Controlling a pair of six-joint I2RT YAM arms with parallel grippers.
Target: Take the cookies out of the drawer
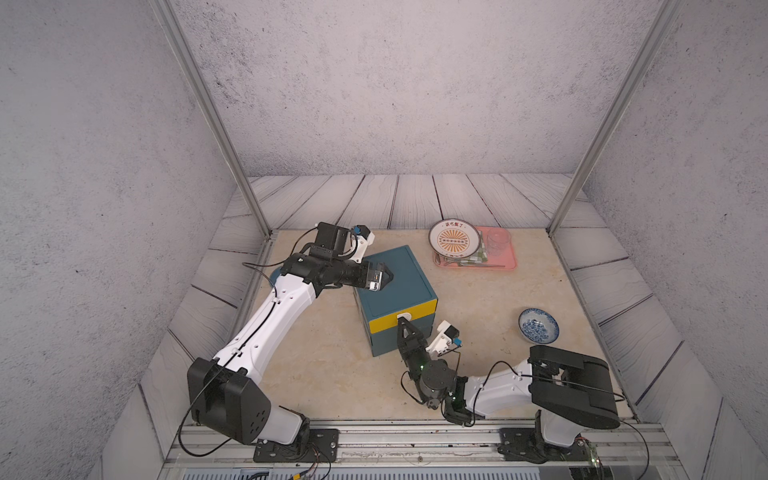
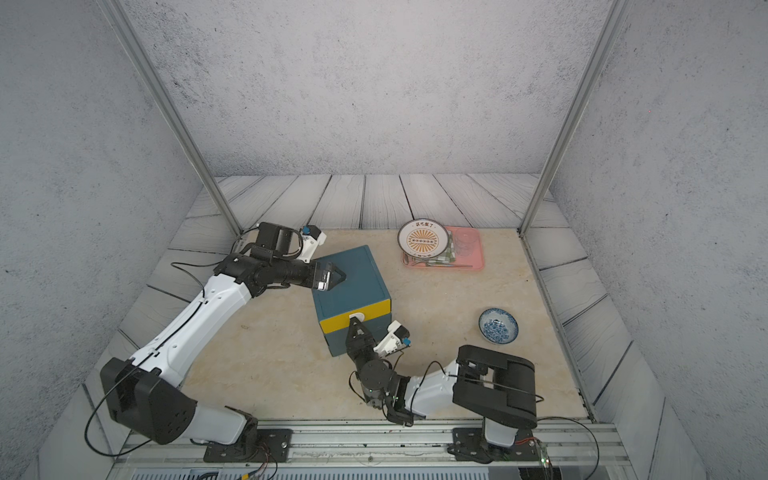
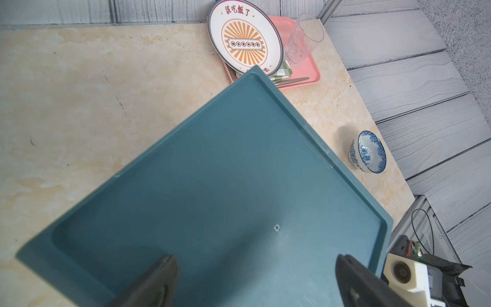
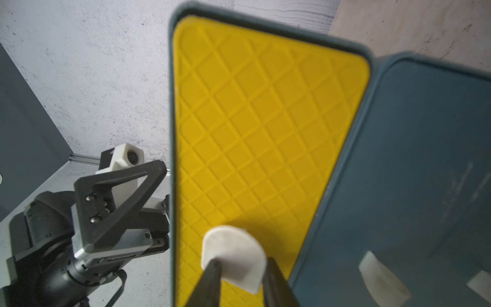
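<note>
The blue-grey box (image 1: 397,280) has a yellow drawer front (image 1: 384,322), which sits flush with the box. A white handle (image 4: 232,250) sticks out from the yellow panel. The tips of my right gripper are on either side of this handle, a short gap apart; whether they press on it cannot be made out. Over the box's flat top, my left gripper is wide open with nothing between its fingers. No cookies show in any view; the drawer's inside is hidden.
A pink tray (image 1: 508,260) at the back carries a patterned plate (image 1: 454,239) and a clear glass (image 3: 304,41). Toward the right side stands a blue-and-white bowl (image 1: 538,325). Below the drawer is another panel with a white handle (image 4: 381,281). Tabletop left of the box is largely free.
</note>
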